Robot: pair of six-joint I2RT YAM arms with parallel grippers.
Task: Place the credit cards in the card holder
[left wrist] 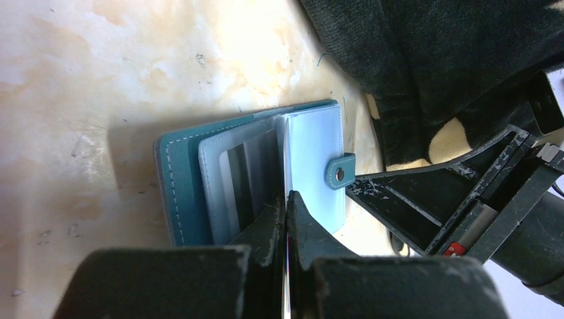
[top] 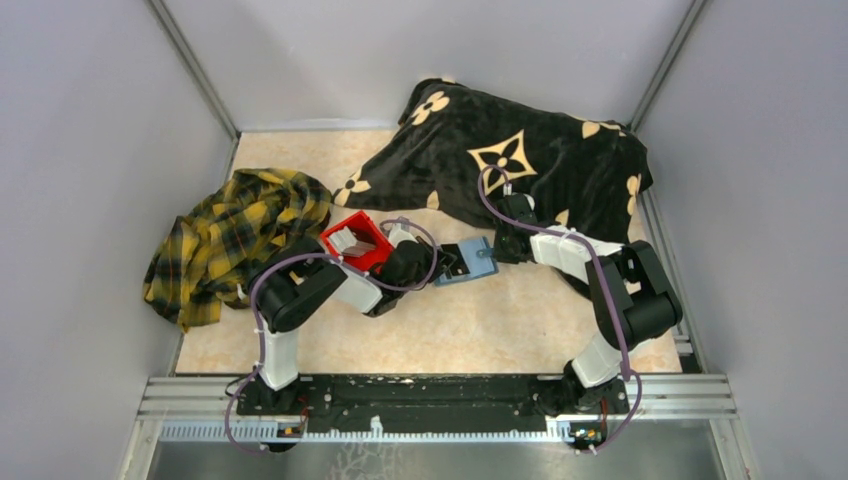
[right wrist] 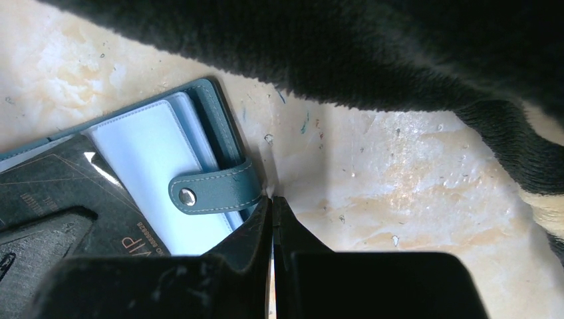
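The teal card holder (top: 480,262) lies open at the table's centre, pale sleeves and snap strap (right wrist: 213,189) showing. In the left wrist view my left gripper is shut on the upright edge of a thin dark card (left wrist: 287,149). My right gripper is shut beside the strap at the holder's right edge, nothing visible between its fingers. In the right wrist view the dark card, marked VIP (right wrist: 126,226), is held up on edge over the holder by my left gripper.
A red box (top: 342,222) with pale cards stands left of the holder. A black patterned blanket (top: 560,150) lies behind, reaching close to the right gripper; a yellow plaid cloth (top: 210,250) lies far left. The table's front middle is clear.
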